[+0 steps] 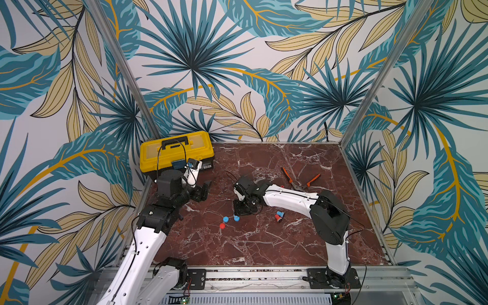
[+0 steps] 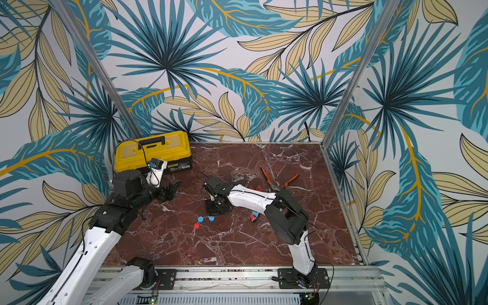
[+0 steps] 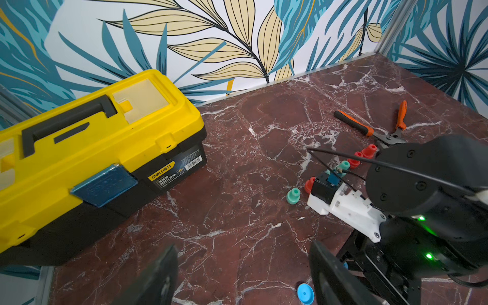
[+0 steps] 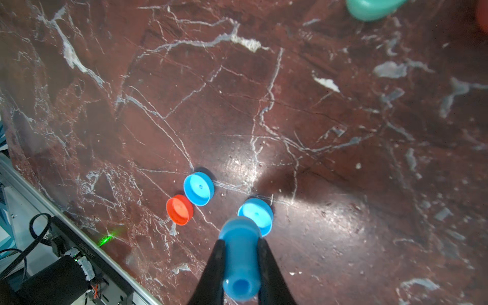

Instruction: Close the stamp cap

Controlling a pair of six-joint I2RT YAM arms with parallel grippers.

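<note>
In the right wrist view a blue stamp is pinched between the fingers of my right gripper, which is shut on it. Just beyond the stamp's far end a blue cap lies on the table, partly covered by the stamp; whether they touch I cannot tell. A second blue cap and a red cap lie close together to its left. My left gripper is open and empty, held over the table near the toolbox.
A yellow toolbox stands at the back left. Green and red stamps, among them a green one, are behind the right arm, with orange-handled pliers farther back. Two more stamps lie right of the right gripper. The front centre is clear.
</note>
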